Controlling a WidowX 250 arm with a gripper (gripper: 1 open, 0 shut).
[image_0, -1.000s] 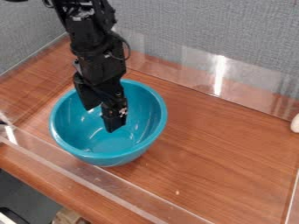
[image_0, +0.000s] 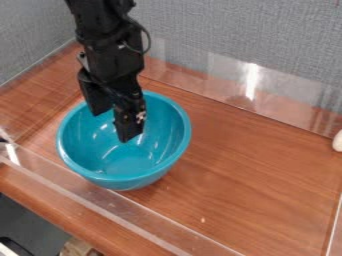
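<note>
A teal bowl (image_0: 147, 160) stands on the wooden table at the left of the middle. The black arm hangs down from the top, and my gripper (image_0: 112, 118) is over and partly within the bowl's back half, its fingers apart. No object shows between the fingers.
The wooden surface (image_0: 254, 180) is mostly clear to the right. A small white object (image_0: 337, 140) sits at the right edge. A grey textured wall with a clear strip runs along the back, and a dark area lies at the lower left.
My gripper has risen somewhat and shifted slightly left within the bowl's outline. The bowl looks unmoved.
</note>
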